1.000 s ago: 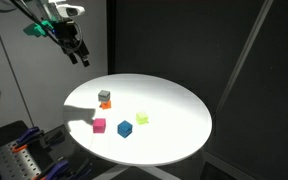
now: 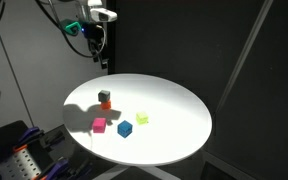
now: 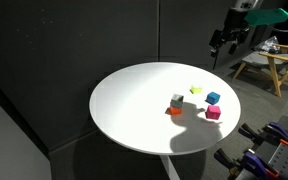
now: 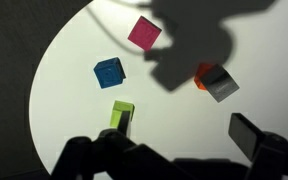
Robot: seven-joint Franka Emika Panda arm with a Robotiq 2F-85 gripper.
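Observation:
My gripper (image 2: 100,60) hangs open and empty, high above the table's back left in exterior view 1. In the wrist view, its dark fingers stand wide apart along the bottom. A grey block (image 2: 104,96) rests on top of an orange-red block (image 2: 106,105). Nearer the front edge sit a pink block (image 2: 99,126) and a blue block (image 2: 125,130). To the right of these lies a yellow-green block (image 2: 142,118); one dark finger partly covers the green block (image 4: 122,107) in the wrist view.
All the blocks stand on a round white table (image 2: 179,120), whose right side is clear in exterior view 1. A wooden chair (image 3: 269,68) is behind the arm in exterior view 2. The arm's shadow falls across the table in the wrist view.
My gripper has moved steadily to the right in exterior view 1, staying high above the table. The blocks have kept their places.

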